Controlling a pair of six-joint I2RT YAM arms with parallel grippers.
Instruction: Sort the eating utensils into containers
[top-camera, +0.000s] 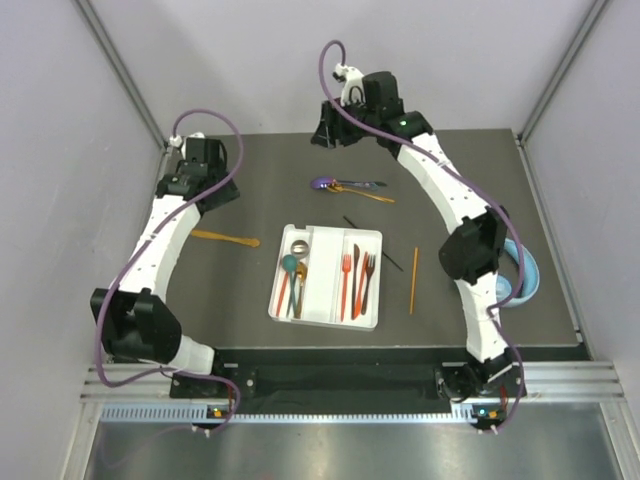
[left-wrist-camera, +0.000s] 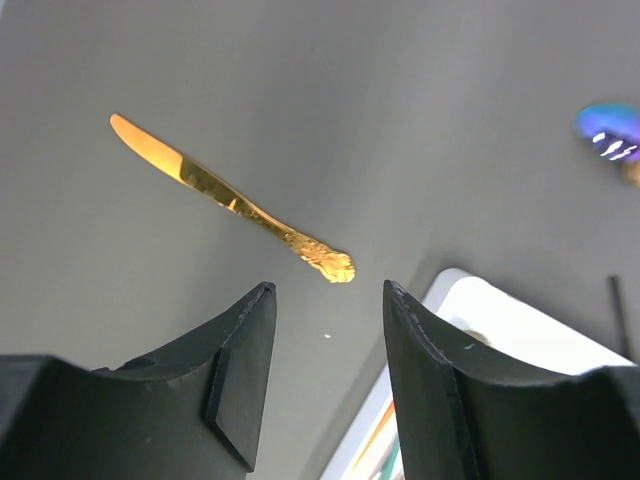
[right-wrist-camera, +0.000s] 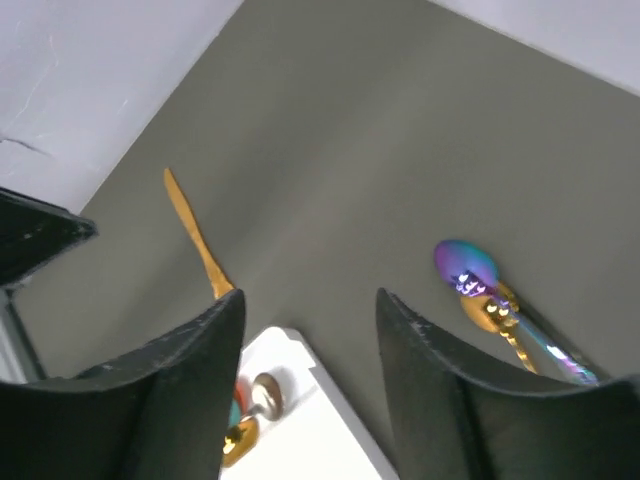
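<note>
A white divided tray holds spoons, forks and knives at front centre. My left gripper stands open above and behind a gold knife, left of the tray, with nothing between its fingers. My right gripper is open, raised toward the back of the table over the area by a purple spoon lying with a gold spoon and a dark utensil. A dark stick and an orange stick lie right of the tray.
Blue containers sit at the right, partly behind the right arm. Walls border the table at the sides and back. The back left of the table is mostly bare.
</note>
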